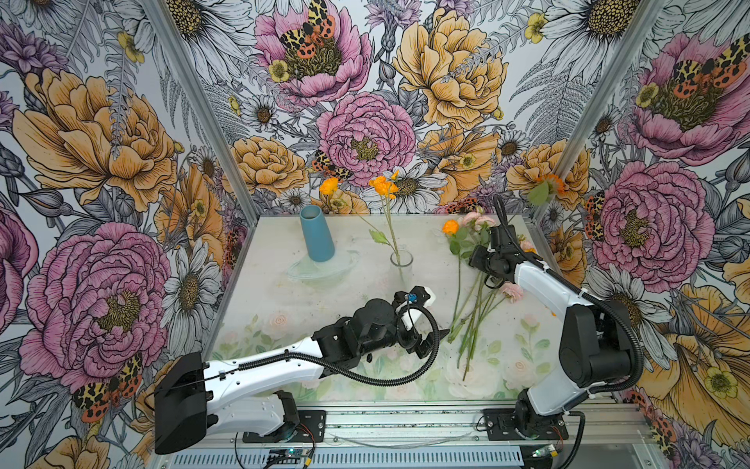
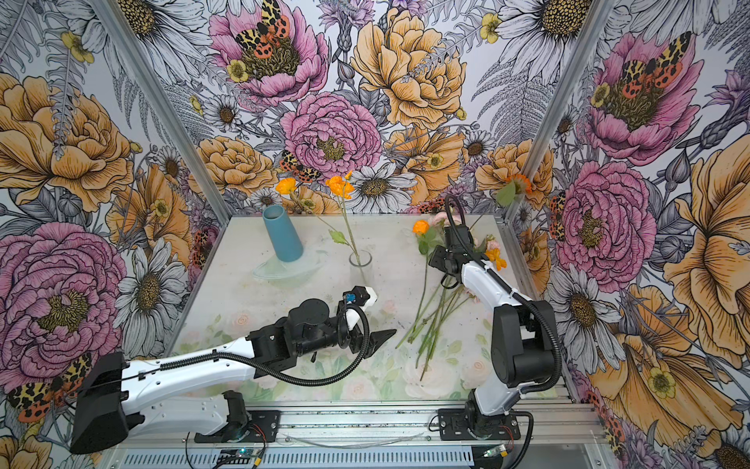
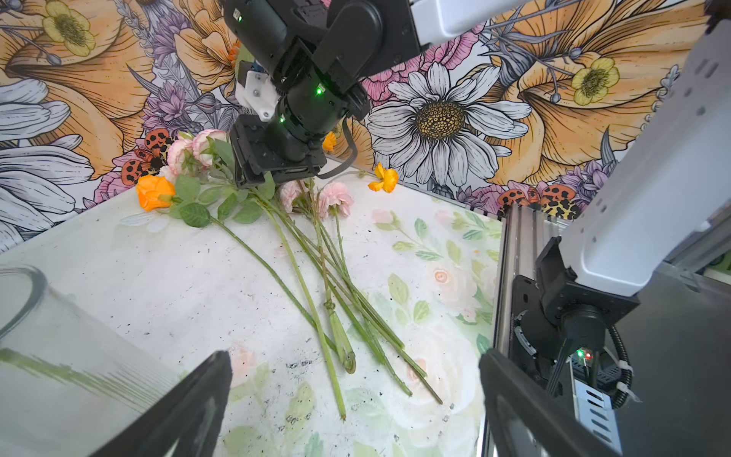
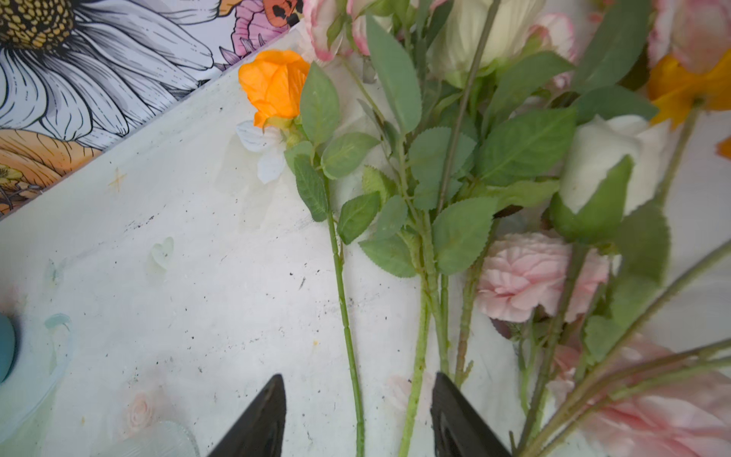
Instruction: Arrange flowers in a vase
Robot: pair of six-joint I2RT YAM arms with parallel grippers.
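Observation:
A clear glass vase (image 1: 401,258) stands mid-table with orange flowers (image 1: 383,186) leaning up out of it. On the table's right lies a pile of loose flowers, green stems (image 3: 335,266) toward the front. In the right wrist view, an orange bloom (image 4: 275,85) tops the leftmost stem (image 4: 346,327), among pink blooms (image 4: 533,275) and white ones. My right gripper is over this pile, fingers apart; stems run through the view between them, with no grip showing. My left gripper is open and empty in front of the glass vase, facing the stem ends.
A blue vase (image 1: 317,234) stands at the back left beside a pale translucent shape (image 1: 324,267) on the tabletop. Table (image 1: 265,289) space at left and front left is clear. The right forearm (image 1: 547,287) spans the table's right side.

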